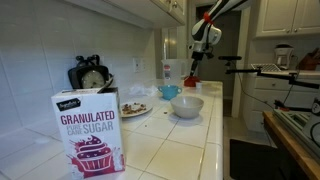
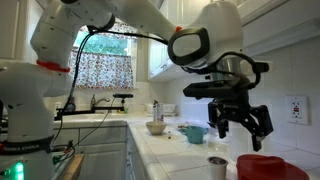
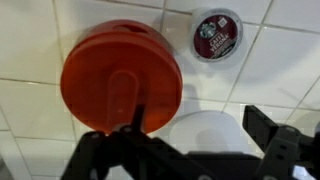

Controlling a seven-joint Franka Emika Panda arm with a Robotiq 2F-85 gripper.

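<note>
My gripper stands open above the counter, with nothing between its fingers. In the wrist view, a red lidded pot [image 3: 110, 75] lies below and to the left, partly covered by the left finger. A small white cup [image 3: 216, 35] with a dark red printed round top is at the upper right of that view. Exterior view 2 shows the gripper [image 2: 243, 126] hanging above the red pot [image 2: 270, 167] and the small cup [image 2: 217, 168], apart from both.
A white round item [image 3: 208, 132] lies partly hidden beneath the gripper. Along the counter are a grey bowl [image 1: 187, 106], a teal cup [image 1: 168, 91], a plate of food [image 1: 133, 110] and a sugar box [image 1: 93, 135]. Bare tiles lie along the front of the counter.
</note>
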